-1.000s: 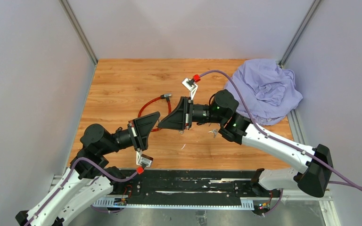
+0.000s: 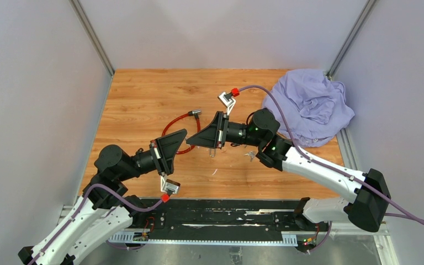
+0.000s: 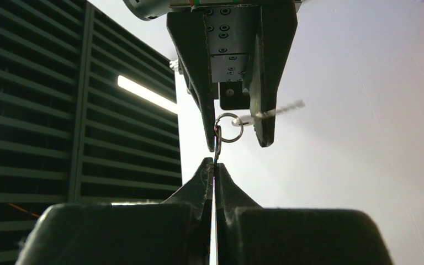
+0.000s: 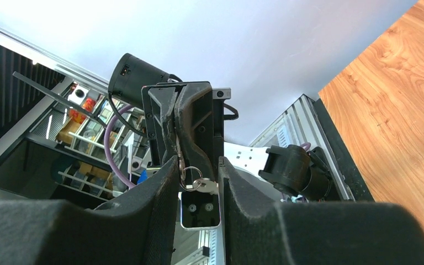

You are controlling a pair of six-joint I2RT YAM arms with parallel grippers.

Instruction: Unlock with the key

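My left gripper (image 2: 185,132) is shut with a thin key (image 3: 216,148), edge-on, between its fingertips. A key ring (image 3: 237,135) runs through that key, and a second, blurred key (image 3: 290,107) hangs from it. Facing it from the right, my right gripper is part open around the ring; in the left wrist view its fingers (image 3: 269,83) stand apart on both sides. One finger is close to the ring, but whether they touch I cannot tell. On the table lies a red cable lock (image 2: 172,122) with a silver cylinder (image 2: 195,112), partly hidden by the grippers.
More small keys (image 2: 251,154) lie on the table right of centre, and a small metal piece (image 2: 212,152) sits below the right gripper. A crumpled lavender cloth (image 2: 312,105) fills the back right corner. Bare wood (image 2: 143,94) shows at the back left.
The left arm has stayed put.
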